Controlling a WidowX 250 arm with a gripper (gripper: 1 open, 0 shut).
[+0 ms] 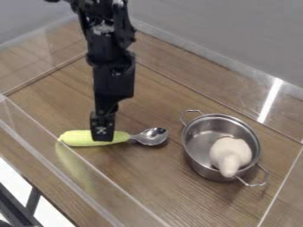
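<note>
My black gripper [102, 129] points down at the yellow-green handle [83, 137] of a spoon that lies on the wooden table [142, 186]. Its tip is at the handle, near the end by the metal bowl of the spoon [151, 136]; whether it touches, and how the fingers stand, I cannot tell. A steel pot [207, 129] with two handles is at the right, holding a pale, bulb-shaped object [231, 152].
Pale walls border the table at the back. Clear panels run along the edges, and the near left edge drops away. Bare wood surrounds the spoon and extends behind the arm.
</note>
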